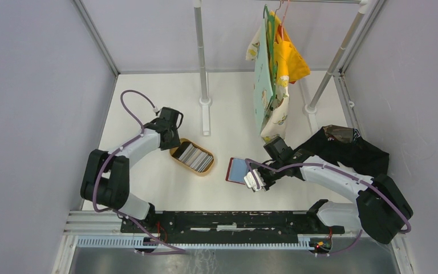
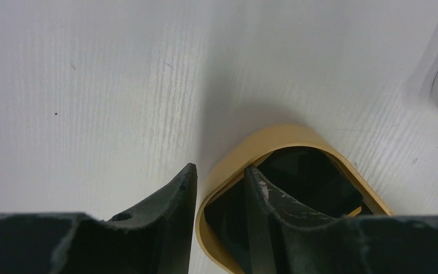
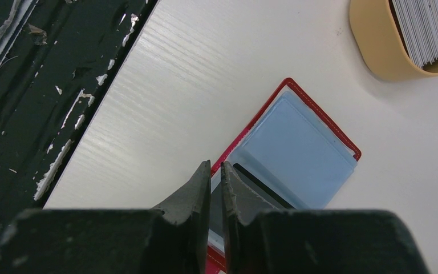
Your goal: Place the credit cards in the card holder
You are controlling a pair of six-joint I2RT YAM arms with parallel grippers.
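A tan oval box (image 1: 202,172) holds a row of pale cards (image 1: 194,156) and a dark section. My left gripper is open at its end, one finger outside the rim, the other over the inside. The card holder (image 3: 293,142), red-edged with light blue inside and a dark slot, lies flat right of the box in the top view. My right gripper is over it, fingers narrowly apart, nothing visible held between them; they hide part of the holder.
Hanging bags (image 1: 285,63) and white posts (image 1: 202,85) stand behind. A black bag (image 1: 365,157) lies at the right. Bare table surrounds the box, with the dark front edge below.
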